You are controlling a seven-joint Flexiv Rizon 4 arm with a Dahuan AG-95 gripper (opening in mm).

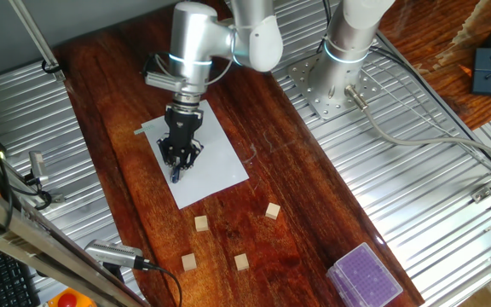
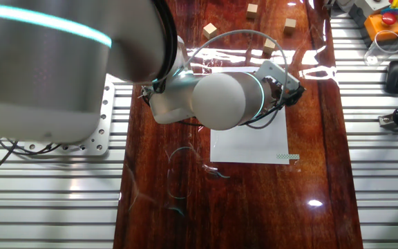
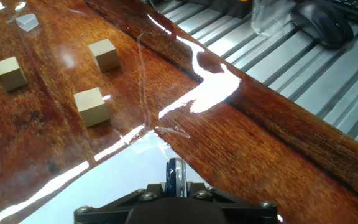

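Observation:
A white sheet of paper (image 1: 220,166) lies on the dark wooden table. Over its left part, my gripper (image 1: 179,166) points downward and is shut on a dark blue, pen-like object (image 1: 176,176). In the wrist view this pen-like object (image 3: 176,177) sticks out, shiny and dark, from between the fingers above the paper's corner. Whether its tip touches the paper cannot be told. The arm hides the gripper in exterior view 2, where part of the paper (image 2: 247,147) shows beneath it.
Several small wooden cubes, among them one cube (image 1: 201,223) near the paper and another cube (image 1: 273,211) to its right, lie on the table. A purple box (image 1: 366,277) stands at the table's near end. A cabled grey device (image 1: 116,254) sits by the left edge.

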